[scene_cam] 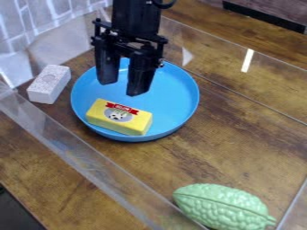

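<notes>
My black gripper (125,70) hangs from the top of the view over a blue plate (179,110), its two fingers spread open with nothing seen between them. On the front of the plate lies a yellow box (120,119) with a red label and a small picture. The fingertips are above and behind the box, apart from it as far as this view tells.
A white block (48,85) lies left of the plate. A green bumpy object (222,206) lies at the front right. Clear plastic walls border the wooden surface (228,135), whose right part is mostly clear.
</notes>
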